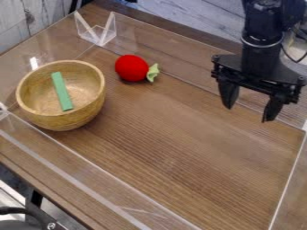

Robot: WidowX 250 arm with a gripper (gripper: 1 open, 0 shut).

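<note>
The black gripper (246,90) stands at the upper right over the bare wooden table (180,162), its two finger assemblies spread apart and pointing down, with nothing visible between them. A red plush-like object (132,66) with a small pale green tip lies left of it at the upper middle. A tan bowl (84,111) at the left holds a green stick-like object (59,92).
A clear wire or plastic holder (93,29) stands at the back left. The table edges run along the left and back right. The middle and front of the table are clear.
</note>
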